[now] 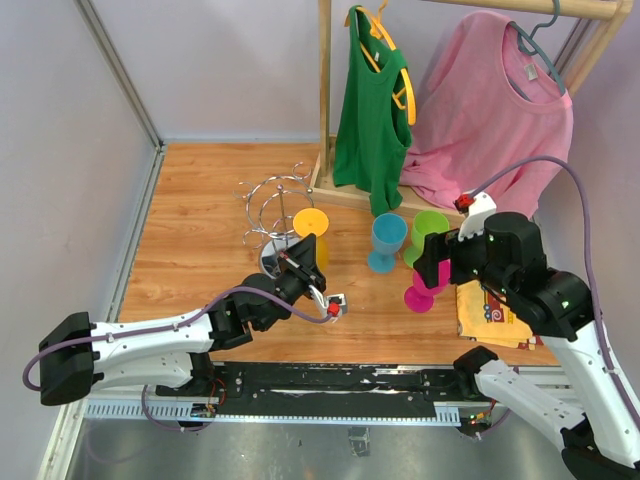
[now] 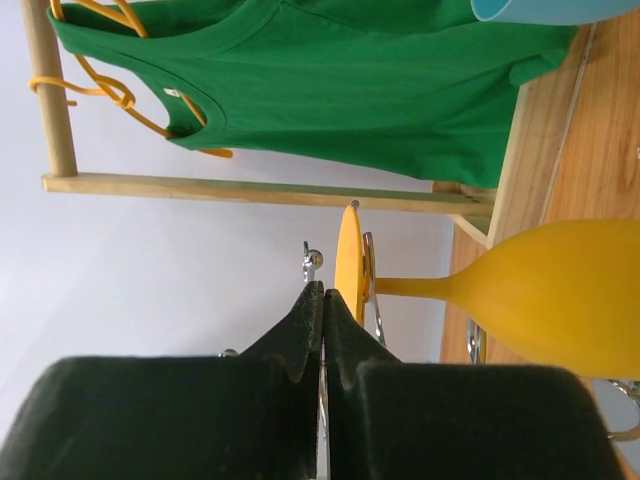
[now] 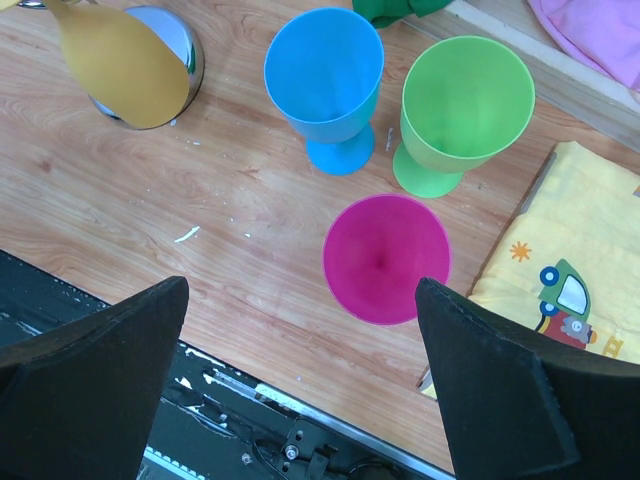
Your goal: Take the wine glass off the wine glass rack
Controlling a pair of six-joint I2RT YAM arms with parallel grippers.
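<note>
The yellow wine glass hangs upside down on the wire rack, its round foot uppermost and its bowl low over the table. In the left wrist view my left gripper is shut, fingertips meeting with nothing between them. It stands just in front of the glass's yellow foot, partly overlapping it in view; whether they touch I cannot tell. My right gripper is open above the pink glass, which stands upright on the table with no finger around it.
Upright blue and green glasses stand behind the pink one. A folded yellow cloth lies to the right. The wooden clothes stand holds a green top and a pink shirt. Bare table lies left of the rack.
</note>
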